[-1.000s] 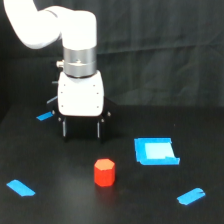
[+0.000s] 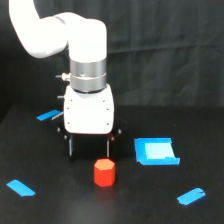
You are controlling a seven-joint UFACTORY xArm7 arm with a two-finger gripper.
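A red block (image 2: 104, 173) with a hexagonal outline rests on the black table at the front centre. My gripper (image 2: 89, 156) points down from the white arm, its thin dark fingers spread apart with nothing seen between them. In the picture it sits just above and a little left of the block, the right finger nearly in line with the block's top. Whether that finger is behind the block or over it, I cannot tell.
To the right lies a blue square (image 2: 157, 151) with a pale centre. Blue strips (image 2: 20, 188) lie at front left (image 2: 190, 196), at front right, and another blue piece (image 2: 48, 115) at back left. Dark table between them is otherwise bare.
My gripper has moved lower in the picture and slightly right, closer to the red block. Its fingers remain apart. The block and the blue pieces have stayed in place.
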